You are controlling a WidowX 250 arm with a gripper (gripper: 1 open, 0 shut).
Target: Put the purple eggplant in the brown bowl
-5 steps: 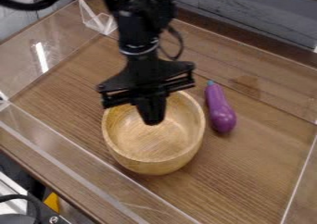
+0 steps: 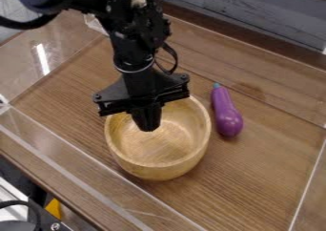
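The purple eggplant (image 2: 226, 112) lies on the wooden surface just right of the brown bowl (image 2: 189, 151), its green stem end pointing away and its thick end nearer. The bowl stands upright, and the part of its inside in view is empty. Over the bowl's far left part is my black gripper (image 2: 147, 123), its fingers pointing down and together, with nothing between them. It is well to the left of the eggplant and not touching it. The gripper and arm hide part of the bowl's far rim.
A grey wall (image 2: 274, 17) runs along the back. Clear plastic edging borders the left and front left. Bare wooden surface (image 2: 261, 168) is free to the right of the bowl and eggplant.
The arm and gripper have shifted slightly left and look a little smaller, staying over the bowl. The eggplant and the bowl have not moved.
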